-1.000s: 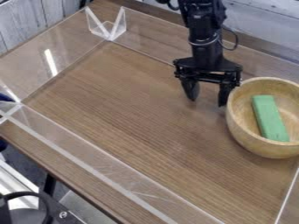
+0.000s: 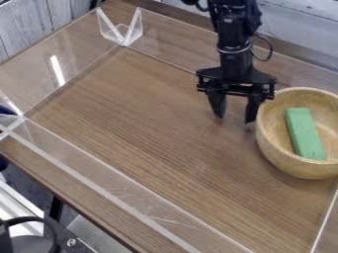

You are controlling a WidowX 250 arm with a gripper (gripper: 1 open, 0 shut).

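My black gripper [image 2: 235,101] hangs at the top centre-right over the wooden table [image 2: 138,138], its fingertips low near the tabletop, just left of a round wooden bowl [image 2: 280,158]. The fingers look apart; whether anything is between them is too dark to tell for sure. A green block [image 2: 303,133] lies inside the bowl.
A clear angular object [image 2: 119,30] stands at the back left. Dark cables or parts [image 2: 27,237] sit at the lower left corner. The middle and front of the table are clear.
My gripper has shifted slightly right over the last second. The bowl and green block appear unmoved.
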